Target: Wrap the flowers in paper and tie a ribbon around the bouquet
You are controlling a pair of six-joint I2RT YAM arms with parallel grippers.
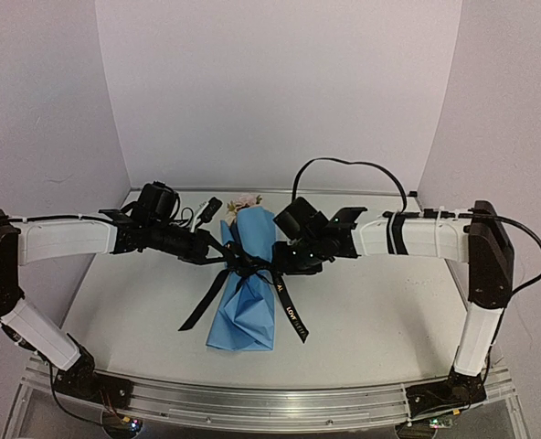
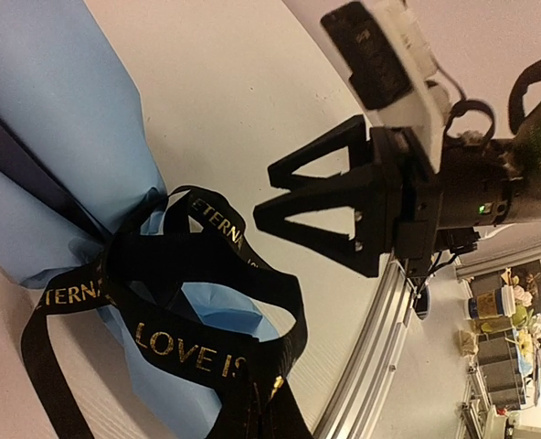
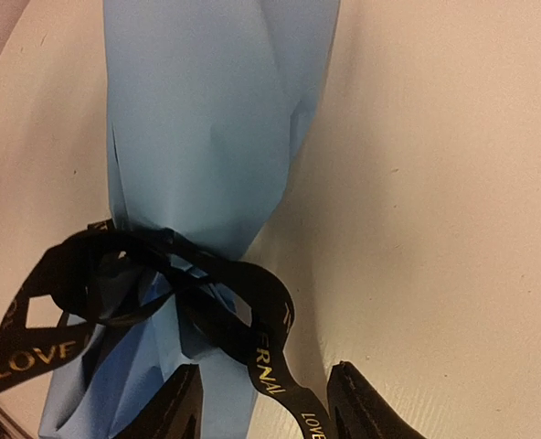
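Note:
The bouquet, in blue wrapping paper (image 1: pixel 240 322) with pale pink flowers (image 1: pixel 245 201) at its far end, lies on the table. A black ribbon (image 1: pixel 205 302) with gold lettering goes around its middle, its two tails spread to either side. Loops of the ribbon (image 2: pixel 184 352) rise toward my left gripper, which is shut on it at the bottom of the left wrist view. My right gripper is open just right of the knot area. One ribbon tail (image 3: pixel 280 384) runs below and between its fingers, apparently not gripped.
Bare white table (image 1: pixel 371 315) lies to the right of the bouquet, and more free room is on its left. A metal rail (image 1: pixel 270 402) runs along the front edge. Both grippers are close together over the bouquet.

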